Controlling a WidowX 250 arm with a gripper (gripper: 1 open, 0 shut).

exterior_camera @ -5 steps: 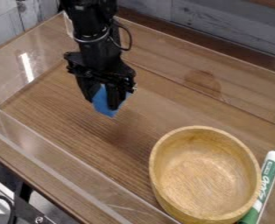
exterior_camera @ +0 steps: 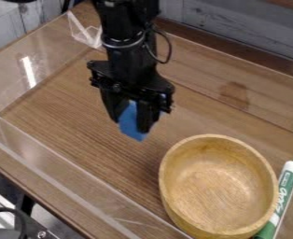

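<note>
My black gripper point(exterior_camera: 132, 105) hangs over the middle of the wooden table, shut on a blue object point(exterior_camera: 134, 125), whose lower part shows below the fingers. The rest of it is hidden behind the gripper. A wooden bowl point(exterior_camera: 174, 179) stands empty at the lower right, down and to the right of the gripper.
A green and white tube point(exterior_camera: 281, 196) lies along the right edge beside the bowl. The table point(exterior_camera: 62, 140) is clear at the left except for a see-through plastic object toward the back. A pale wall runs behind it, and a dark cable is at the lower left.
The arm has moved toward the bowl, to the right and slightly down in the view, carrying the blue object with it, and appears larger.
</note>
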